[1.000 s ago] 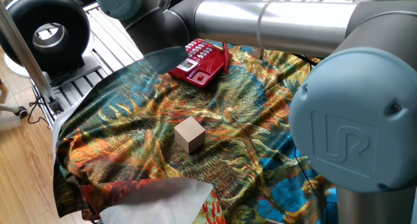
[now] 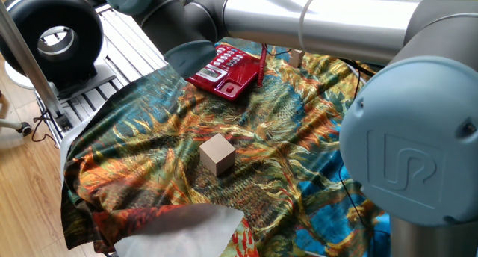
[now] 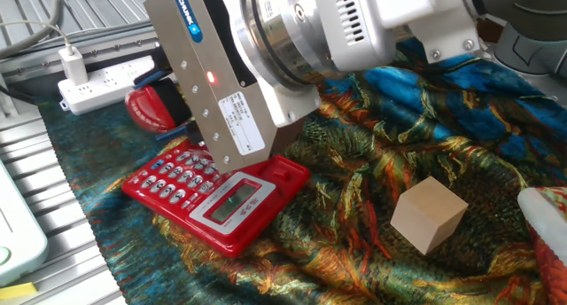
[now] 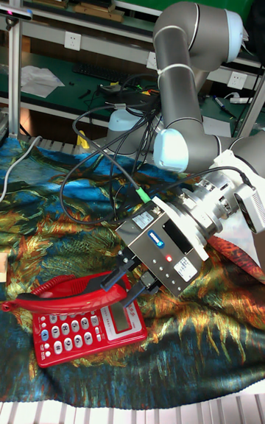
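A red desk telephone (image 3: pixel 209 197) rests on the patterned cloth, keypad facing up. Its red handset (image 4: pixel 71 301) lies across the upper side of the base and sticks out past its left edge in exterior view 3. My gripper (image 4: pixel 122 292) is shut on one end of that handset, a dark finger on each side; the same end (image 3: pixel 152 109) shows between the fingers in exterior view 2. How far the handset stands off its cradle is hard to judge. In exterior view 1 the arm hides the gripper and part of the phone (image 2: pixel 228 72).
A wooden cube (image 3: pixel 429 215) sits on the rumpled cloth (image 2: pixel 149 160), apart from the phone. Beyond the phone is a white power strip (image 3: pixel 104 85). A black ring-shaped object (image 2: pixel 56 36) stands on the slatted surface. Cloth around the cube is mostly clear.
In exterior view 1 the arm has shifted slightly, its upper-left joints leftward and the large joint to the right. The handset's visible end reaches a little higher. The cube has not moved.
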